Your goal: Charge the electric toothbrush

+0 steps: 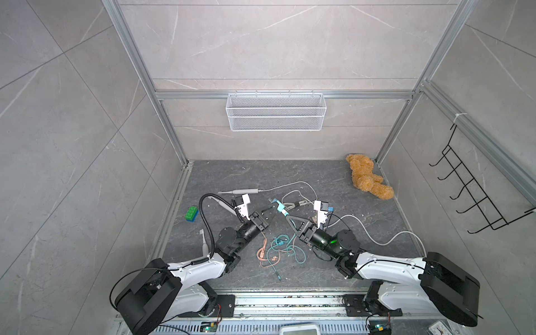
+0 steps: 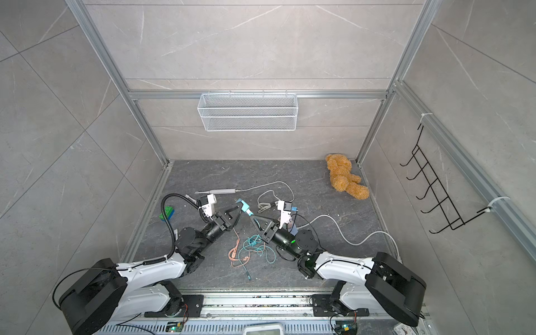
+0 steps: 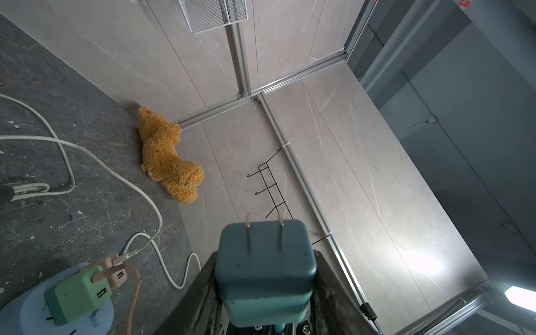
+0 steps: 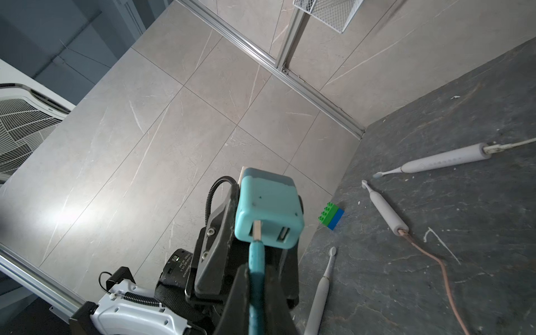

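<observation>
A teal charger block (image 3: 265,268) is clamped in my left gripper (image 1: 275,205), its two metal prongs pointing away. Facing it, my right gripper is shut on the teal USB cable plug (image 4: 256,259). The plug's metal end meets one of the block's two USB ports; some metal still shows, and how deep it sits I cannot tell. Three white toothbrushes lie on the floor in the right wrist view: one with a white cable (image 4: 446,160), one with an orange cable (image 4: 385,211), one without a visible cable (image 4: 319,301).
A green charger (image 3: 78,296) and a pink charger (image 3: 114,272) sit on a pale blue round base (image 3: 28,312). Tangled teal and orange cables (image 1: 284,245) lie below the grippers. A green-blue brick (image 1: 191,213) is at left, a brown plush toy (image 1: 368,177) at back right.
</observation>
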